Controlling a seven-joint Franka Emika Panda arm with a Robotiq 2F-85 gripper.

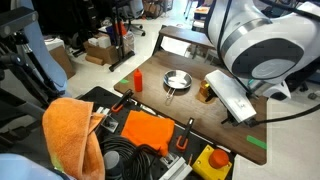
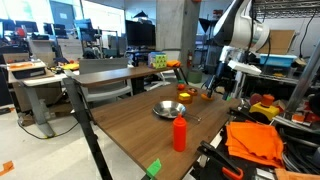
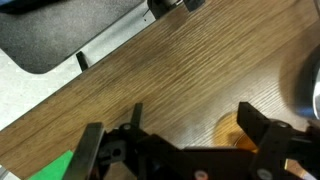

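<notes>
My gripper stands open over the wooden table (image 3: 135, 88), its dark fingers apart with nothing between them in the wrist view. An orange-and-tan round thing (image 3: 228, 130) lies close by the right finger, partly covered by it. In exterior view 1, the white arm hides most of the gripper, and a small yellowish-brown item (image 1: 206, 93) shows beside the arm. A metal pan (image 1: 177, 78) rests on the table to the left; its dark rim (image 3: 311, 85) enters the wrist view at the right edge.
A red bottle (image 2: 179, 132) stands at the table's near end. Beside the pan sits a small yellow object (image 2: 184, 98). Green tape (image 1: 256, 142) marks a table corner. An orange cloth (image 1: 147, 130) and cables lie off the table's front side. Much of the tabletop is bare.
</notes>
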